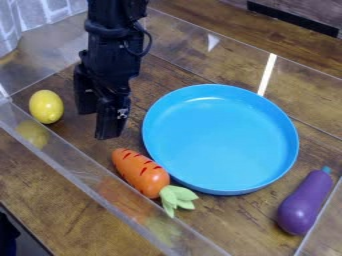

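My black gripper (pixel 99 108) hangs in the upper left of the camera view, open, its fingers low over the wooden surface between a yellow lemon (pixel 47 106) and a large blue plate (pixel 221 140). Below it and to the right lies an orange carrot (pixel 142 172) with pale green leaves, next to the plate's lower left edge. A purple eggplant (pixel 305 202) lies at the right, beside the plate. Nothing shows held between the fingers.
A clear low wall (pixel 87 185) runs diagonally along the lower left, in front of the lemon and carrot. The wooden surface (pixel 214 50) behind the plate is clear.
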